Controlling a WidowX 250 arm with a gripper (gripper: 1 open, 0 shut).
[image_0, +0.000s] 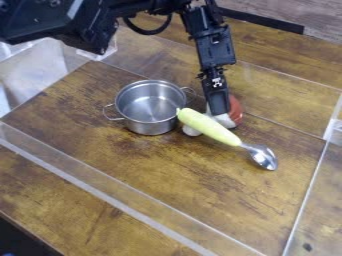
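My black gripper (219, 106) points down just right of a steel pot (150, 107), its tips at a white object with a red, rounded part (233, 110); the fingers look closed on it, though the contact is partly hidden. A pale yellow spoon handle (203, 124) lies diagonally in front of that object, right of the pot. A steel spoon (262, 156) bowl lies at the handle's lower right end.
The wooden table (147, 190) is clear in the front and at the back right. Transparent strips or edges run along the left, front and right. A white object (16, 85) is at the far left.
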